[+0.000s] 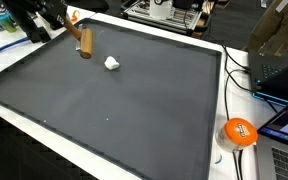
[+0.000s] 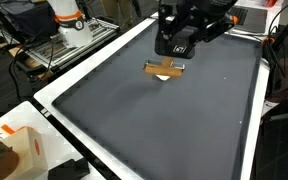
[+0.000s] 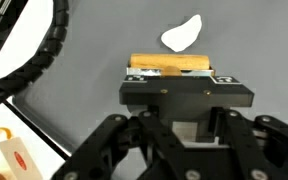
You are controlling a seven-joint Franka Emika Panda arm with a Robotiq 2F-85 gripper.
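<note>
A wooden T-shaped tool, its crossbar [image 2: 164,72] hanging below a short neck, is held in my gripper [image 2: 176,50], which is shut on the black block at the end of the neck. From the side, the tool's head [image 1: 85,43] appears as a light brown bar at the back left of the table. In the wrist view the same wooden bar [image 3: 171,62] sticks out beyond the dark gripper, whose fingers mostly hide the neck. A small white piece [image 1: 111,63] lies on the grey table, apart from the tool. From above, the white piece [image 3: 182,34] looks flat and irregular, just beyond the bar.
The grey tabletop [image 1: 134,105] is broadly clear. An orange-topped container [image 1: 236,134] stands beyond its right edge, near laptops. A black cable sleeve [image 3: 44,50] runs along the arm. Clutter lies past the back left corner.
</note>
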